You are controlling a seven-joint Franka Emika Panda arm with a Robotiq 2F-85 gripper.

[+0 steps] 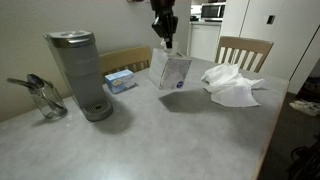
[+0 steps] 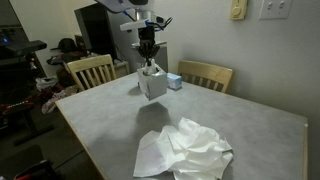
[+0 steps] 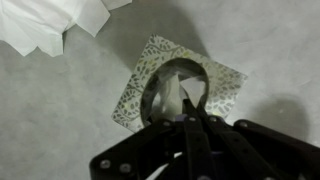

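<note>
A patterned tissue box (image 1: 174, 74) is tilted and appears lifted off the grey table, its shadow apart from it. Directly above it, my gripper (image 1: 168, 44) points down and is shut. In the wrist view, white tissue (image 3: 172, 98) shows at the fingertips, inside the oval opening of the box (image 3: 222, 90). The box seems to hang from this tissue, below the gripper (image 2: 149, 62) in exterior view 2. The exact contact between fingers and tissue is too dark to make out.
Crumpled white tissues (image 2: 185, 150) lie on the table near the box. A grey coffee machine (image 1: 80, 75), a glass of utensils (image 1: 47, 100) and a small blue box (image 1: 120, 81) stand to the left in exterior view 1. Wooden chairs (image 1: 243, 52) line the edge. The table's front is clear.
</note>
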